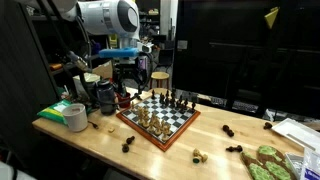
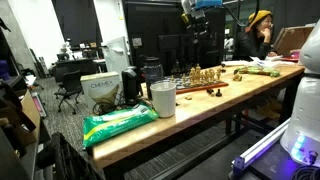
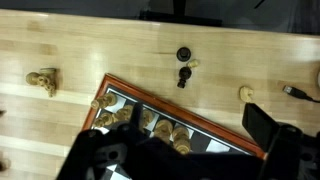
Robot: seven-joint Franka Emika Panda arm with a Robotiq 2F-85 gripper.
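Observation:
A chessboard (image 1: 176,124) lies on the wooden table, bearing light pieces (image 1: 152,122) along its near side and dark pieces (image 1: 178,100) along the far side. Above the board's left part hangs my gripper, its two black fingers (image 3: 268,130) spread wide and nothing between them. In the wrist view, the gripper covers much of the board, and light pieces (image 3: 163,129) show between the fingers. Off the board lie dark pieces (image 3: 184,75) with a small light piece (image 3: 194,63) beside them, another light piece (image 3: 246,93), and light pieces (image 3: 44,80) farther left.
A white container (image 1: 76,117), a dark kettle-like vessel (image 1: 106,95) and a green bag (image 2: 120,122) crowd the table's left end. At the right end sit a green patterned item (image 1: 268,164) and a white tray (image 1: 298,132). Bare tabletop surrounds the loose pieces. Someone sits behind the table.

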